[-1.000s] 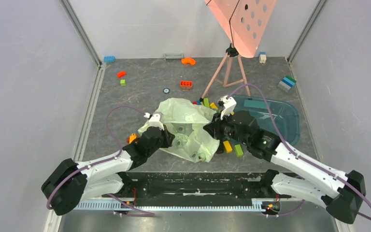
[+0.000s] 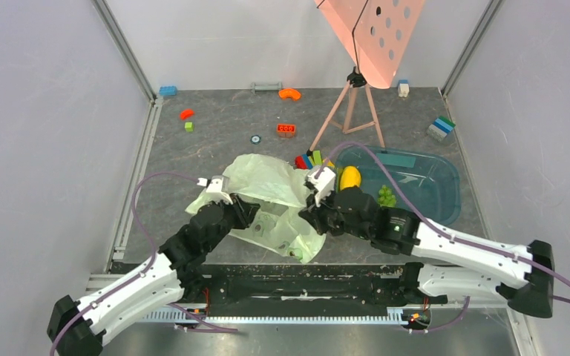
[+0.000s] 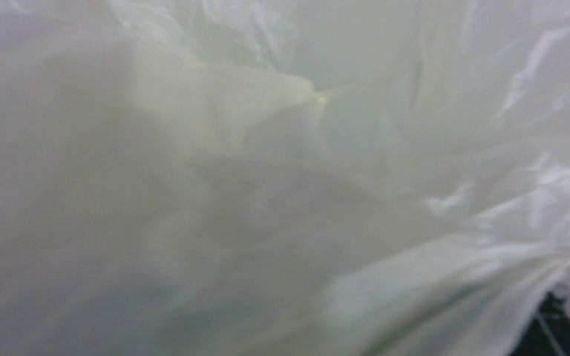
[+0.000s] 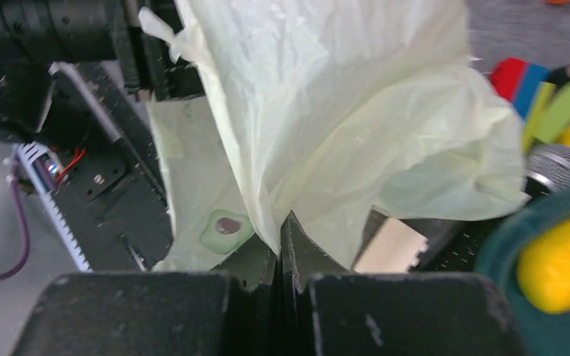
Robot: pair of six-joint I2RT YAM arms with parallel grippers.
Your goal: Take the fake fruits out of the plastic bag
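Note:
A pale translucent plastic bag (image 2: 267, 170) lies crumpled between my arms, its front open. My left gripper (image 2: 251, 211) is at the bag's left opening; crumpled plastic fills the left wrist view, hiding its fingers and their state. My right gripper is shut on the bag's edge, which rises from its fingertips. A yellow fruit (image 2: 349, 176) and green grapes (image 2: 386, 196) lie in the teal bin (image 2: 438, 189) at the right. Whether fruit is inside the bag I cannot tell.
Coloured blocks (image 2: 315, 158) lie behind the bag, and small toys are scattered over the back of the grey floor. A pink tripod stand (image 2: 349, 104) stands at the back right. The floor left of the bag is fairly clear.
My left gripper has shifted slightly left. My right gripper has moved left and toward the front with the bag's edge, uncovering fruit in the bin in the top view.

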